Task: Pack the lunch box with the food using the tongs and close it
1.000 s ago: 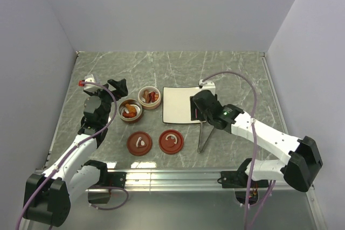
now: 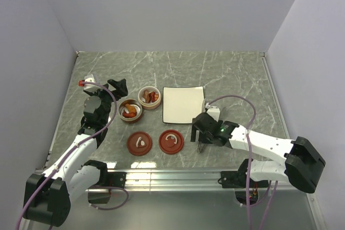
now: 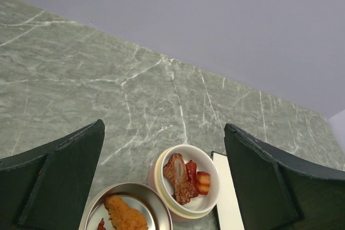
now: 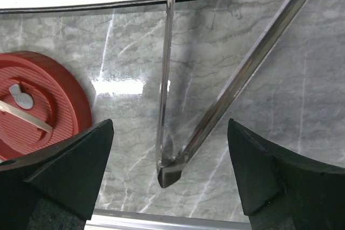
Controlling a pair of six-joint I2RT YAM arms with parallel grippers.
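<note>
Two round lunch boxes without lids stand side by side: a cream one (image 2: 150,97) with sausage and meat, and a metal-rimmed one (image 2: 131,110) with fried food. Two dark red lids (image 2: 139,143) (image 4: 42,100) lie nearer the front. A white board (image 2: 183,105) rests right of the boxes. Metal tongs (image 4: 215,109) lie on the table, their joined end between the fingers of my right gripper, which is open above them. My left gripper is open and empty, with the boxes beyond its fingers in the left wrist view.
The grey marble table (image 2: 226,71) is clear at the back and right. A metal rail (image 2: 172,179) runs along the front edge. Walls stand at the back and sides.
My right gripper has come from over the board's right edge towards the front of the table, down over the tongs' joined end. The left arm and the boxes stay where they were.
</note>
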